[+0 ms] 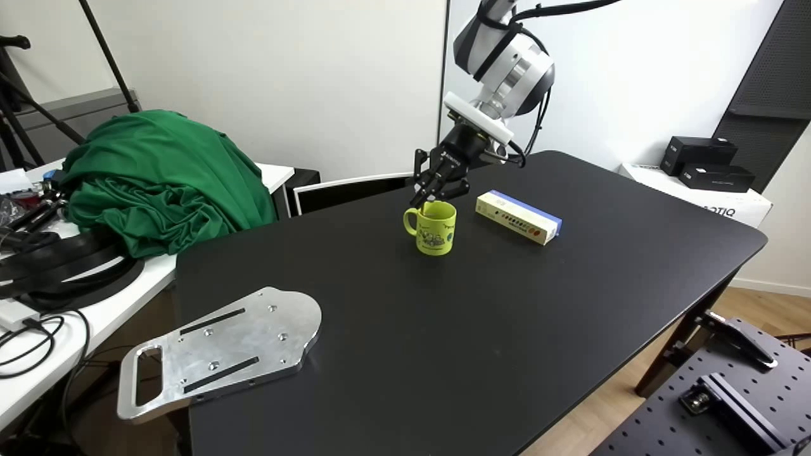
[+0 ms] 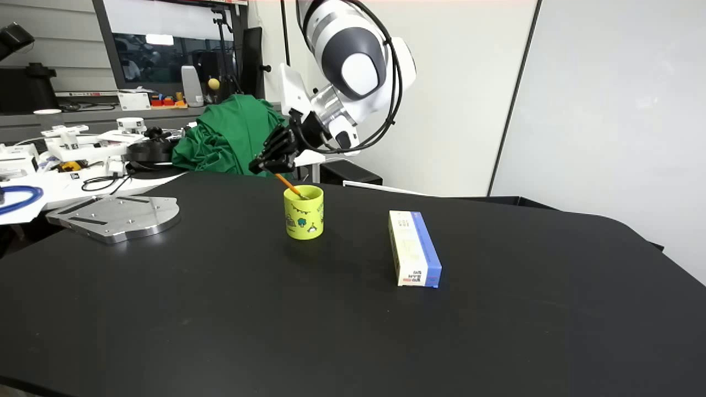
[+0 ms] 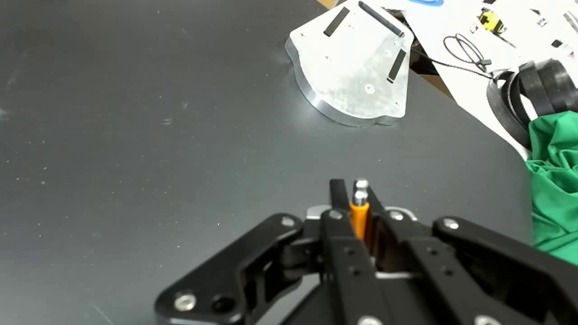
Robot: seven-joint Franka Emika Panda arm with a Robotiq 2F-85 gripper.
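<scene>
My gripper (image 2: 258, 165) is shut on an orange pencil-like stick (image 2: 288, 184), just above and beside the rim of a lime-green mug (image 2: 304, 218). The stick slants down, its lower end inside the mug. Seen close in the wrist view, the stick (image 3: 359, 219) with a silvery end is pinched between the fingers. The printed mug (image 1: 435, 230) appears upright on the black table, its handle to the left in exterior view 1. How deep the stick reaches is hidden by the mug's wall.
A white-and-blue box (image 1: 519, 216) lies right of the mug in exterior view 1. Toward the table's left end sits a metal plate (image 1: 236, 342), with a green cloth (image 1: 163, 182) on the side table beyond. Much of the near and right tabletop (image 1: 578, 281) is clear.
</scene>
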